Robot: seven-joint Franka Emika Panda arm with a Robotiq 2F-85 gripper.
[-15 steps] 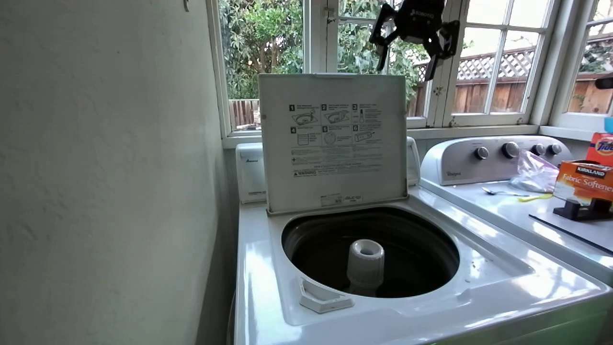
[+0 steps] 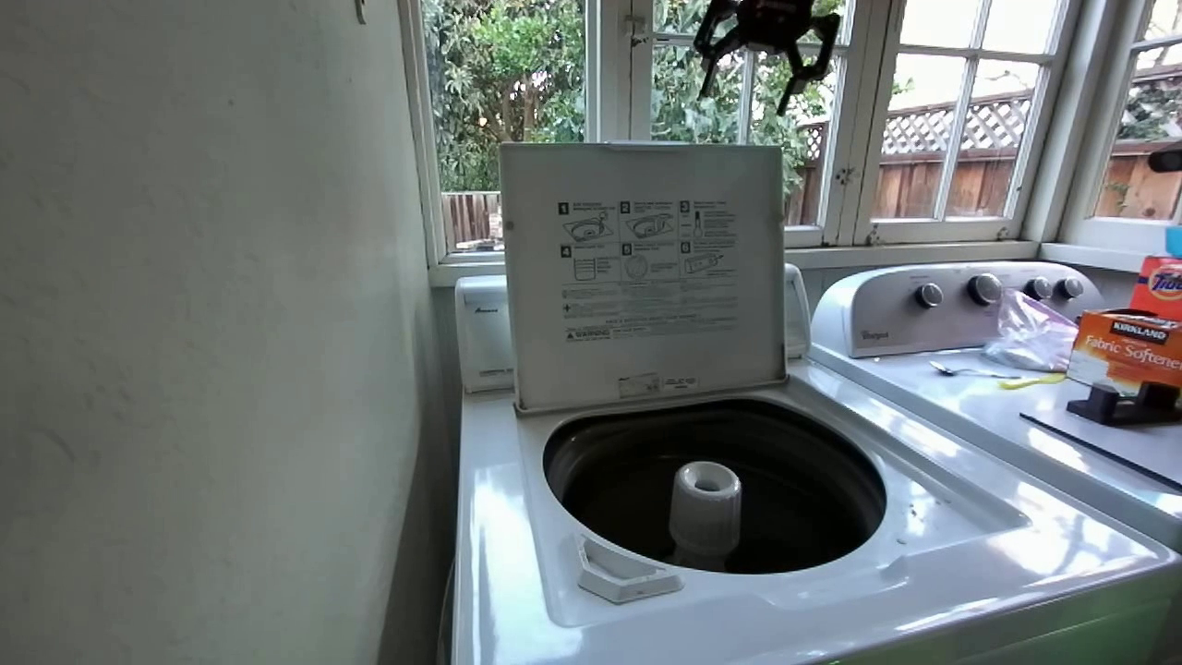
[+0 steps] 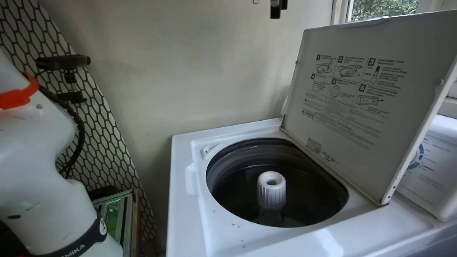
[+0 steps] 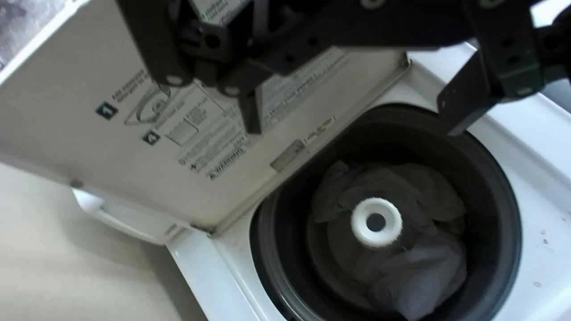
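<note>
High above the washer, in front of the window, hangs my black gripper [image 2: 749, 102]. Its fingers are spread wide with nothing between them; the wrist view shows the gripper over the tub opening. The washer lid [image 2: 648, 260] stands raised at the back, its printed side facing forward. Below it the round tub [image 3: 227, 180] is open, with a white agitator [image 2: 705, 510] in its middle. Seen from above in the wrist view, grey cloth [image 4: 423, 273] lies in the tub around the agitator [image 4: 376, 222]. Both exterior views leave that cloth hidden in the dark tub.
A second machine [image 2: 931, 377] stands to the right, bearing a plastic bag [image 2: 1031, 332], a spoon [image 2: 970, 370] and a fabric softener box [image 2: 1125, 349]. A wall [image 2: 222, 332] bounds the left side. The washer's white top [image 3: 188, 222] is clear around the opening.
In exterior view 1 my gripper has moved up and to the left, still with its fingers apart. The lid and washer stand as before.
</note>
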